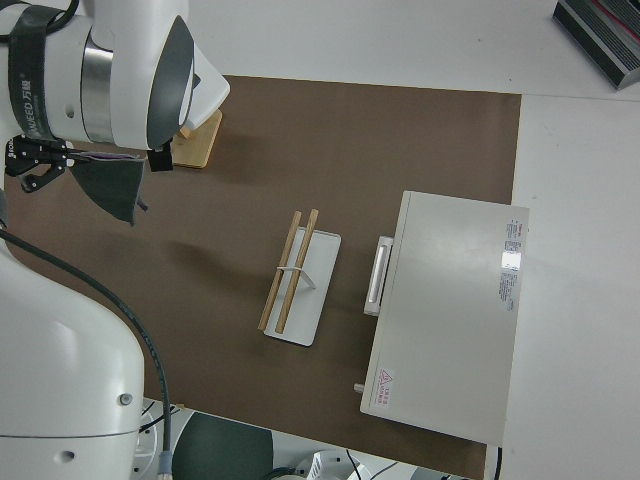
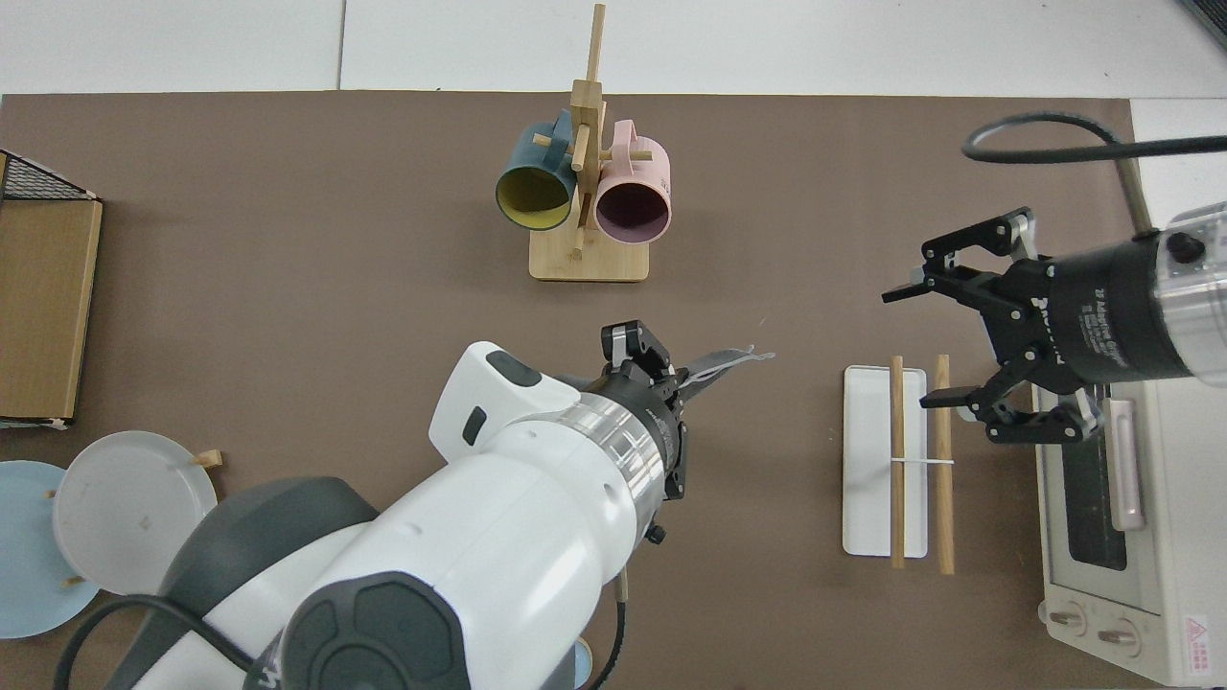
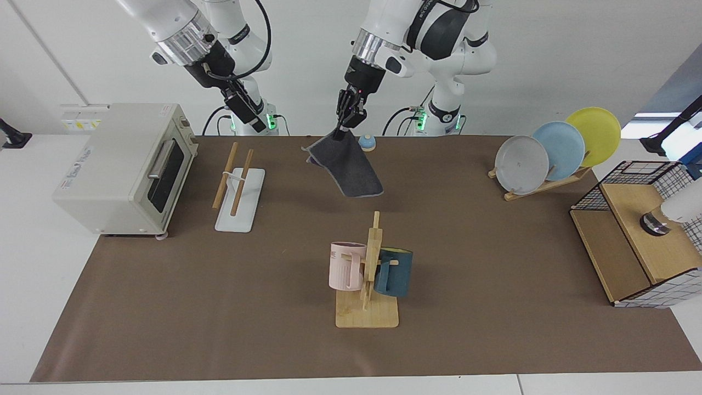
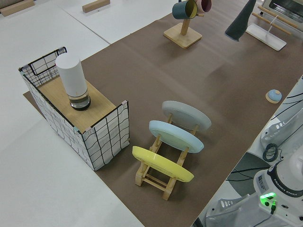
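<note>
A dark grey cloth (image 3: pixel 347 171) hangs from my left gripper (image 3: pixel 340 128) near the middle of the table's back edge, in the left camera's view; the gripper is shut on it. In the top view this arm's white body hides much of the lower left. My right gripper (image 2: pixel 903 345) is at the right, above the white rack and oven, its two black fingers spread open with nothing seen between them. A white rack with two wooden bars (image 2: pixel 865 460) lies beside the oven.
A mug tree (image 2: pixel 589 263) holds a blue and a pink mug. A plate rack with plates (image 3: pixel 521 164), a wire-sided shelf (image 3: pixel 609 250) and a white oven (image 3: pixel 112 178) stand at the sides. A small blue object (image 4: pixel 273 95) lies near the edge. Middle table is mostly clear.
</note>
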